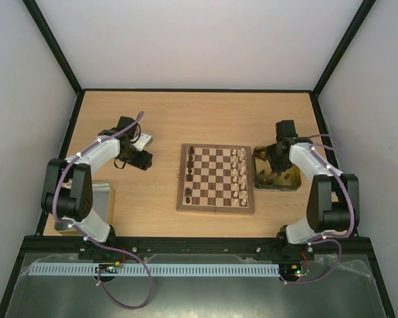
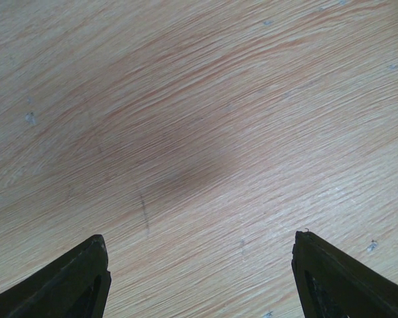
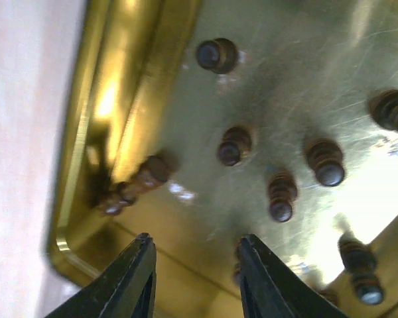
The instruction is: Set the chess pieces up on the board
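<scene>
The chessboard lies mid-table with white pieces in rows along its right side and dark pieces along its left edge. To its right, the brass-coloured tray holds several dark pieces. In the right wrist view some stand upright, such as a dark piece, while another dark piece lies against the wall. Over the tray, my right gripper is part open with nothing between its fingers; one piece is half hidden behind a finger. My left gripper stands open above bare wood.
A second, grey-lined tray sits at the front left, partly under the left arm. The tray walls rise around the loose dark pieces. Bare table stretches behind the board.
</scene>
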